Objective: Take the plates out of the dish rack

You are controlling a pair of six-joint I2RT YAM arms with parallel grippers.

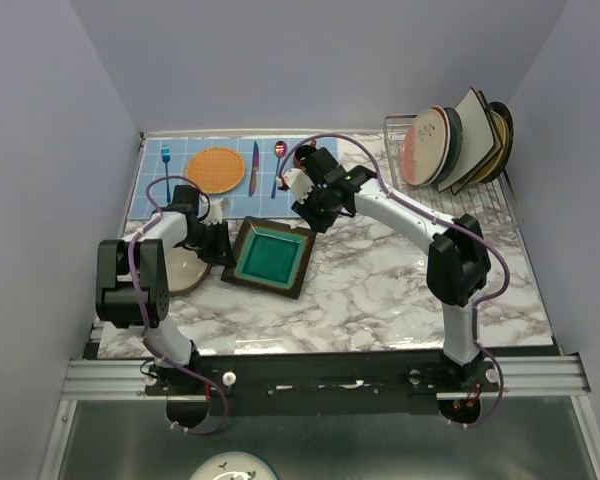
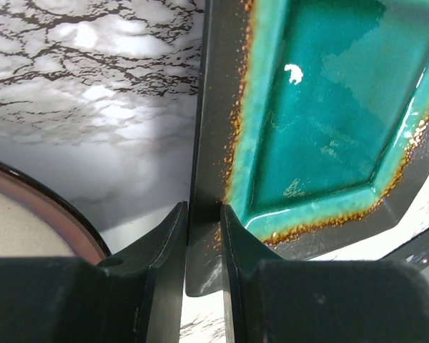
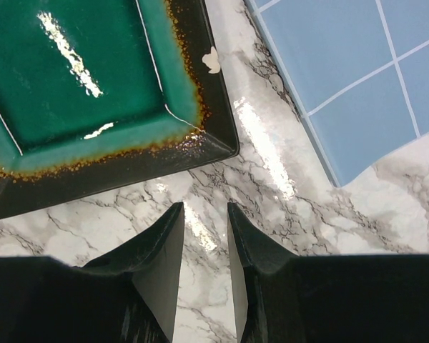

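Note:
A square green plate [image 1: 271,255] with a dark brown rim lies on the marble counter, between my grippers. In the left wrist view, the fingers of my left gripper straddle the rim of the green plate [image 2: 329,114] at a corner, not shut on it. My right gripper is open with bare marble between its fingertips, just off a corner of the plate. A round pale plate [image 1: 183,270] lies under the left arm. At the back right, the wire dish rack [image 1: 388,150] holds several upright plates [image 1: 422,148].
A blue checked mat [image 1: 200,148] along the back bears a round woven trivet [image 1: 215,170], a knife [image 1: 254,168] and other utensils. The counter's right front is clear. A floral plate [image 1: 234,467] sits at the bottom edge.

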